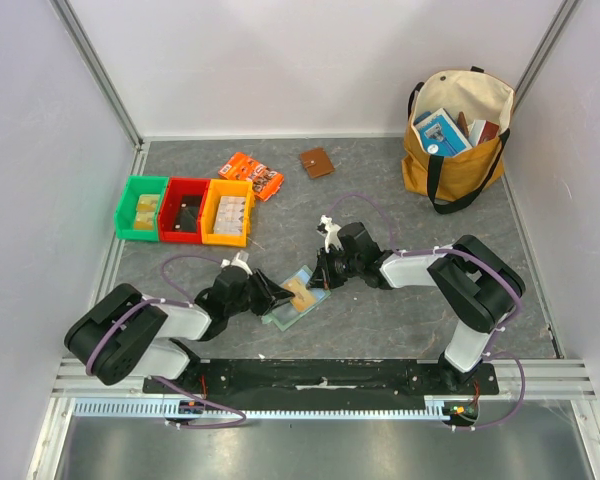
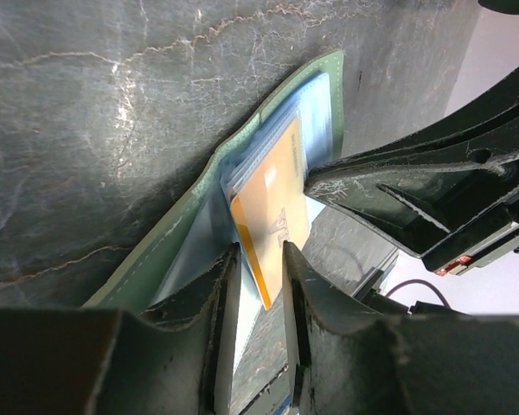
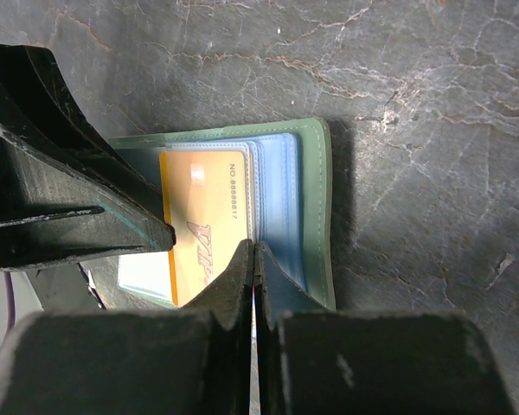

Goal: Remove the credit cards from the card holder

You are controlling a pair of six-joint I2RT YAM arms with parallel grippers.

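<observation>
The pale-green card holder (image 1: pixel 292 308) lies open on the grey table between my grippers. An orange-gold card rests in its pale-blue sleeve, printed side up; its edge shows lifted off the sleeve in the left wrist view. My left gripper is slightly open, its tips at that card's near edge; whether the card sits between them is unclear. The right gripper is shut, fingertips down on the holder beside the card's edge, nothing visible between them. A left finger (image 3: pixel 147 226) reaches over the card from the opposite side.
Green (image 1: pixel 119 215), red (image 1: pixel 164 230) and yellow (image 1: pixel 210 236) bins stand at the back left. Behind them lie an orange packet (image 1: pixel 252 174) and a brown wallet (image 1: pixel 317 162). A tan bag (image 1: pixel 417 168) stands at the back right. Table right of centre is bare.
</observation>
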